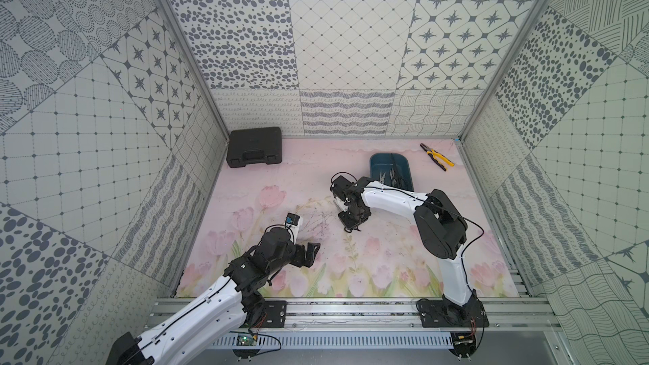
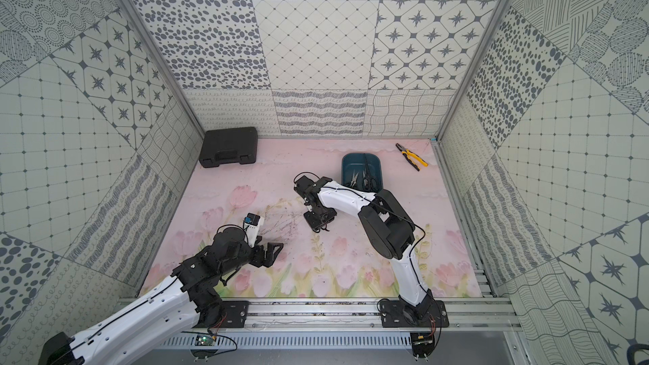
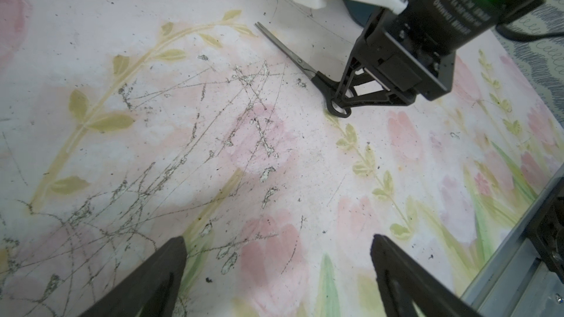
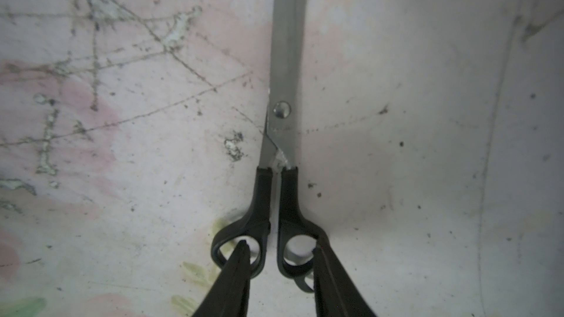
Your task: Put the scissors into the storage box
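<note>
Scissors with black handles and steel blades (image 4: 285, 64) lie flat on the table. In the right wrist view my right gripper is part open, its fingertips over the two handle loops. The left wrist view shows it low at the handles (image 3: 339, 111). My left gripper (image 1: 303, 253) stands open, left of the scissors and lower in the frame, with nothing between its fingers. The blue storage box (image 2: 361, 162), holding dark tools and another pair of scissors or similar, sits behind the right arm, partly hidden by it.
A black case (image 1: 254, 146) lies at the back left, and yellow-black pliers (image 1: 442, 159) at the back right, beside the storage box. The middle back of the pink floral table (image 1: 324, 155) is clear.
</note>
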